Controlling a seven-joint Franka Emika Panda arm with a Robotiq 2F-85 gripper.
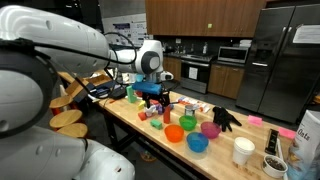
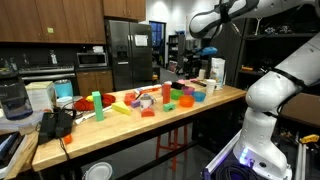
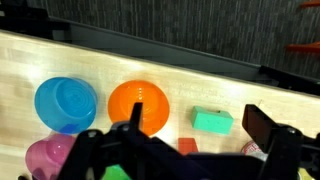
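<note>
My gripper is open, its dark fingers wide apart in the wrist view with nothing held. Between and beyond them, on the wooden table, lies a green block (image 3: 211, 121), with part of a red object (image 3: 187, 146) near it. An orange bowl (image 3: 140, 107) sits toward the left finger, and a blue bowl (image 3: 66, 103) farther left. Partly cut off or covered are a pink bowl (image 3: 48, 155) and a green bowl (image 3: 115, 173). From exterior view 1, the gripper (image 1: 153, 99) hangs above the table near the green block (image 1: 156, 124).
Toward the right of exterior view 1 stand a white cup (image 1: 243, 150) and a black glove-like object (image 1: 226, 118). Exterior view 2 shows a white cup farther along the table (image 2: 88, 132). Other objects lie around that cup.
</note>
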